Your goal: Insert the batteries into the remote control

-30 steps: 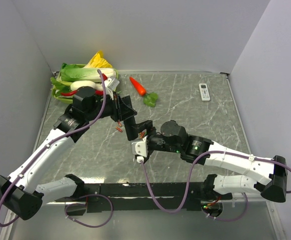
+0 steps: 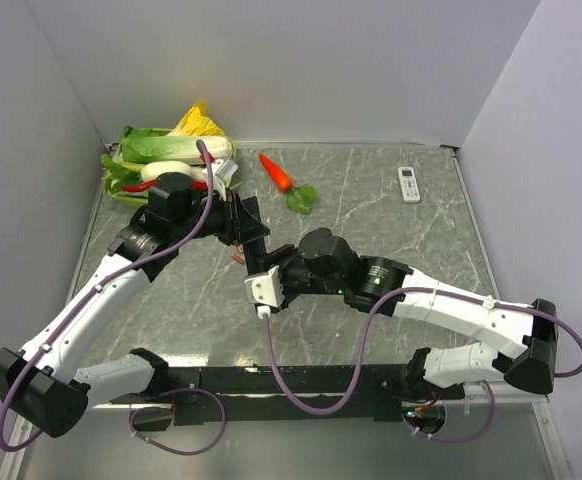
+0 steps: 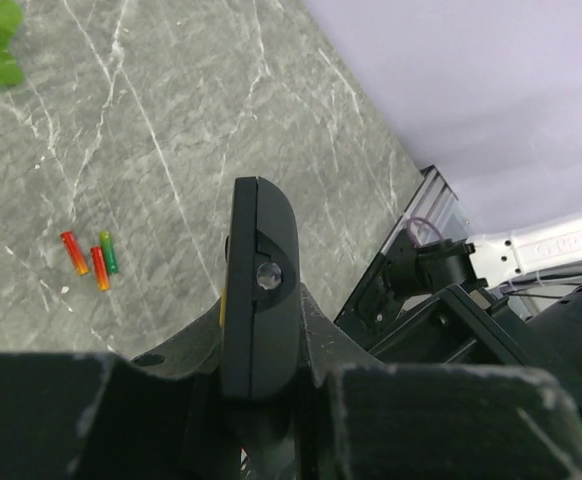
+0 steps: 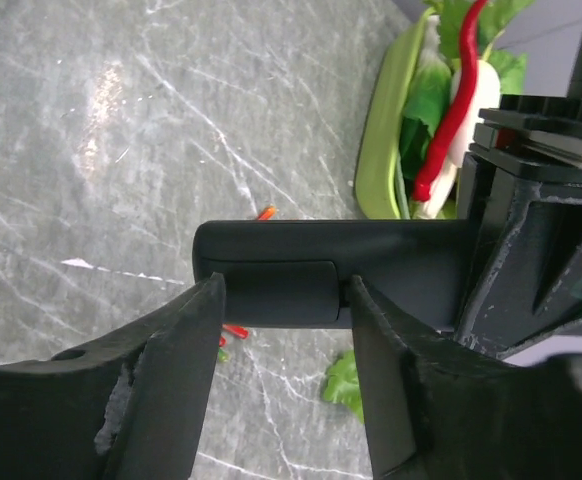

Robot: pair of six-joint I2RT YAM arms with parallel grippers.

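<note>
A black remote control is held aloft over the table by my left gripper (image 2: pixel 244 222), which is shut on it; in the left wrist view it is seen end-on (image 3: pixel 259 290). My right gripper is part open at the remote's end, its fingers near a rectangular panel that looks like the battery cover. Whether they touch it I cannot tell. Batteries, red and green (image 3: pixel 100 267), lie loose on the marble table (image 3: pixel 171 120) below.
A basket of vegetables (image 2: pixel 166 150) stands at the back left, with a carrot and leaves (image 2: pixel 276 172) beside it. A white remote (image 2: pixel 408 184) lies at the back right. Walls enclose the table.
My right gripper and arm have shifted a little left and toward the table's back along the remote's end. My left gripper with the remote has hardly moved.
</note>
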